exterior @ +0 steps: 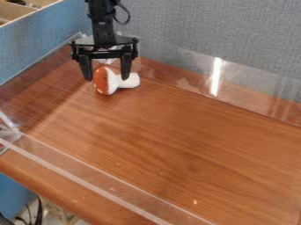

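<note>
My black gripper (105,68) hangs at the upper left of the camera view, fingers pointing down and spread apart. Directly below and between them, an orange and white object (106,81) lies on its side on the wooden table (177,149), its white narrower end toward the right. The view does not show clearly whether the fingertips touch it; nothing appears held.
A clear plastic rim runs along the table's back and front edges. A grey wall (223,35) stands behind, a blue panel (30,53) at the left. Most of the table to the right and front is clear.
</note>
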